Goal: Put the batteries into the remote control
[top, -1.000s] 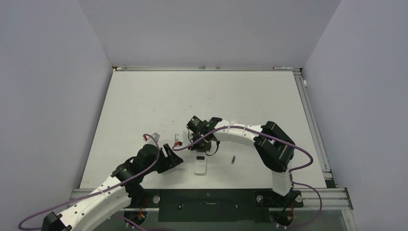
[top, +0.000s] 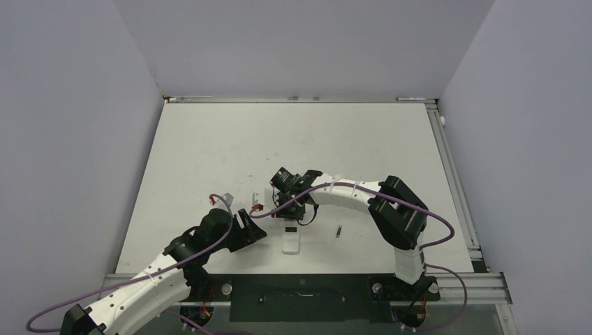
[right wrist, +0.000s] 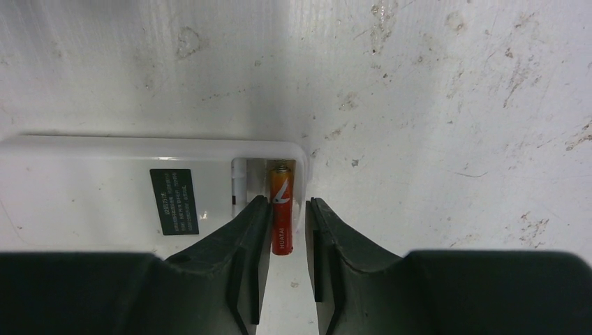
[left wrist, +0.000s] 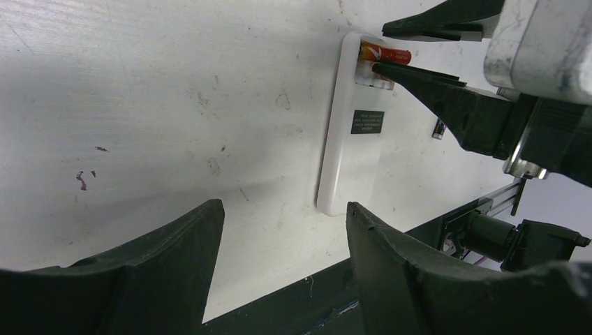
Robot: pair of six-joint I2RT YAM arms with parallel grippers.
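The white remote control (right wrist: 84,199) lies on the table, its battery compartment (right wrist: 256,174) uncovered at one end. An orange battery (right wrist: 281,216) has one end by the compartment's spring, while its other end sticks out past the remote's side, so it is only partly in. My right gripper is open around this battery, with a gap on the right finger's side. From the left wrist view, the battery's red end pokes out between the right fingers. To the left of the remote, my left gripper stands open and empty.
A dark battery (top: 338,231) lies alone on the table, right of the remote. The table's front edge (left wrist: 279,303) runs close to the remote's near end. Clear tabletop (top: 230,146) spreads behind both arms.
The battery remains partly in the compartment. The left gripper stays open, nearly still.
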